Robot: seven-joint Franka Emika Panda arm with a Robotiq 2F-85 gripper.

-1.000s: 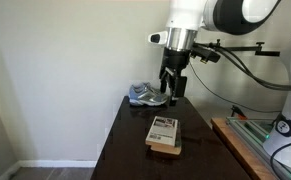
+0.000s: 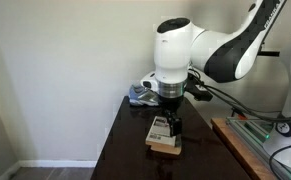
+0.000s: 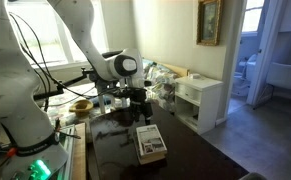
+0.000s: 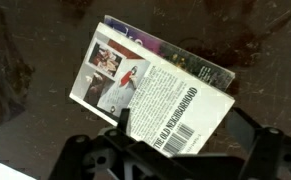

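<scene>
A pale book [image 4: 155, 90] lies back cover up, with text, photos and a barcode showing in the wrist view. Under it, a second book [image 4: 170, 50] with a dark, colourful cover sticks out along one long side. The stack sits on a dark tabletop [image 2: 120, 150]. Just above the books, my gripper points down with its fingers apart. Its two black fingers [image 4: 247, 130] show at the lower part of the wrist view, nothing gripped between them. From the side, the gripper [image 2: 172, 112] overlaps the far end of the stack, so the exact gap cannot be judged.
A grey-blue crumpled item [image 2: 143, 95] rests at the back of the table, behind the arm. A white shelf unit [image 3: 198, 100] stands beyond the table. To the left of the books the tabletop is bare. Cables hang by the arm's base.
The arm has come down steadily and a little to the left, bringing the gripper from well above to close over the books. The books have stayed put.
</scene>
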